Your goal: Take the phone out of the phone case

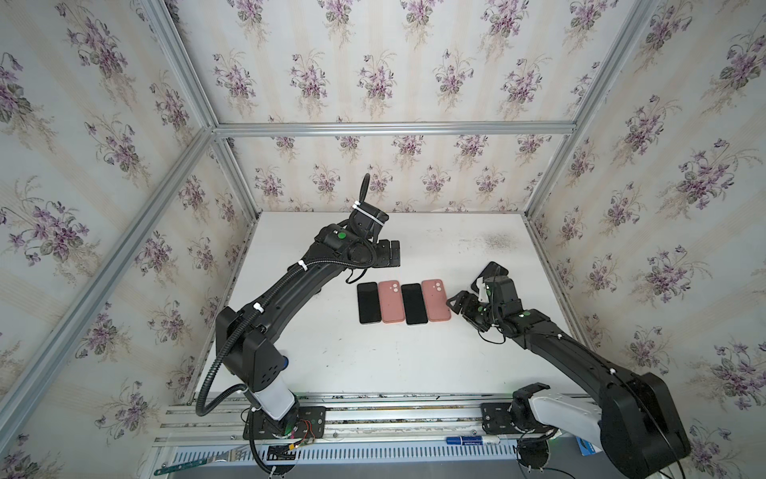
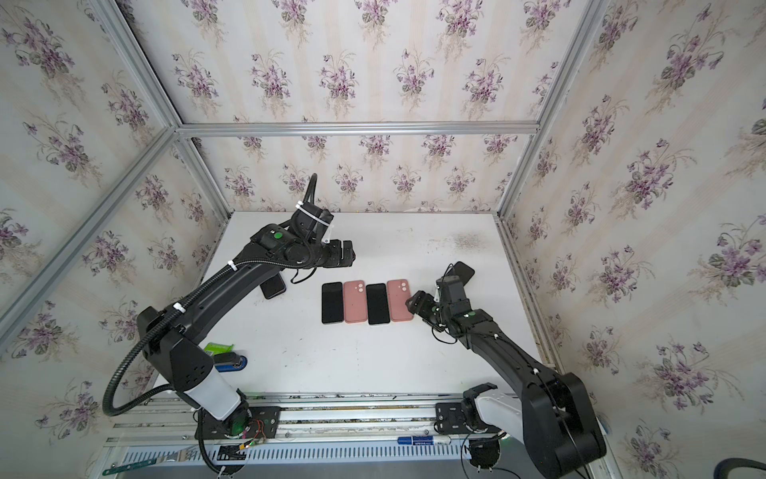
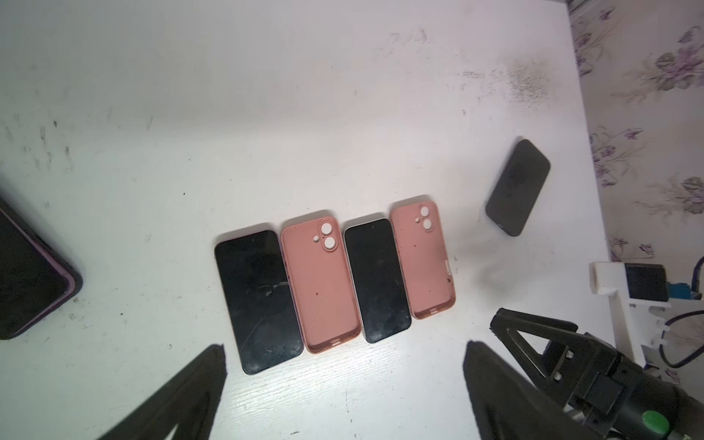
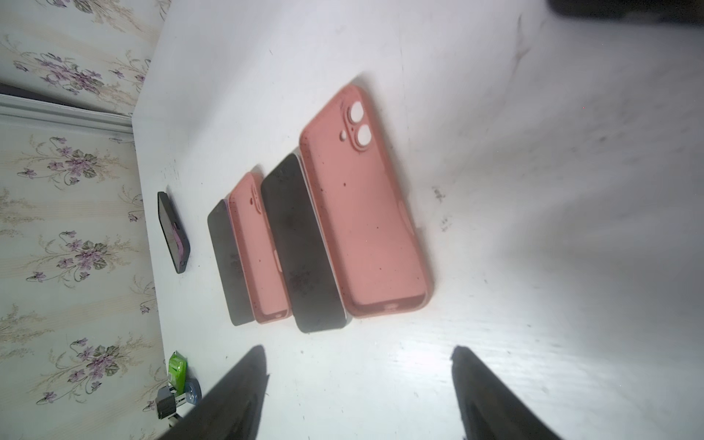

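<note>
In a row on the white table lie a black phone [image 3: 259, 300], a pink case [image 3: 320, 286], another black phone [image 3: 377, 281] and another pink case [image 3: 423, 260]; both cases are empty, each beside a phone. My left gripper [image 1: 387, 254] is raised above the row's left part, open, holding nothing. My right gripper [image 2: 422, 304] is by the right-hand case, above the table, with blurred fingers apart in its wrist view and nothing between them.
A dark phone [image 3: 517, 187] lies at the back right and another dark phone in a case [image 3: 29, 275] at the left. Small green and blue items [image 2: 230, 362] sit front left. The back and front middle are clear.
</note>
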